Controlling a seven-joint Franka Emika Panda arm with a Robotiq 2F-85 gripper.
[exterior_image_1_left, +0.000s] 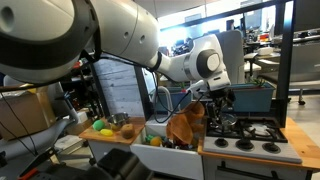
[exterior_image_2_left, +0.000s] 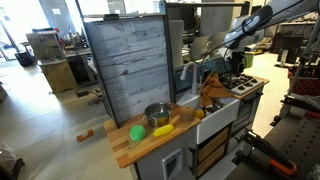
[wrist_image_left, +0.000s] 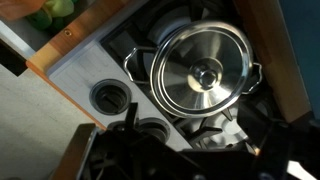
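Note:
A shiny steel pot with a steel lid (wrist_image_left: 203, 72) and a round centre knob (wrist_image_left: 206, 74) sits on the stove (exterior_image_1_left: 252, 140) in the wrist view. My gripper (exterior_image_1_left: 219, 102) is over the left part of the stove in exterior view 1, pointing down. It stands open, with the dark fingers low in the wrist view and nothing seen between them. Against the dark burners in exterior view 1, the pot is hard to make out. In exterior view 2 the gripper is small and far off, too small to read.
An orange cloth (exterior_image_1_left: 181, 128) hangs at the sink (exterior_image_1_left: 165, 158), close to the left of the stove. Further left, a metal pot (exterior_image_2_left: 158, 116), a green item (exterior_image_2_left: 137, 132) and a yellow item (exterior_image_2_left: 164, 131) stand on the wooden counter (exterior_image_2_left: 127, 152). Blue bins line the back.

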